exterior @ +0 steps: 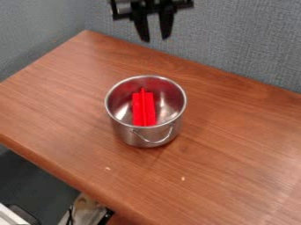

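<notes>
A stainless steel pot (164,128) with wire handles stands on the wooden table (235,149). Inside it lies a bright red bar-shaped object (143,108). My black gripper (154,27) is high above and behind the pot, at the top edge of the view, its two fingers apart with nothing visible between them.
The table around the pot is clear. Grey padded walls stand behind and at the left. The table's front edge runs across the lower left, with cables and a white object on the dark floor beyond it.
</notes>
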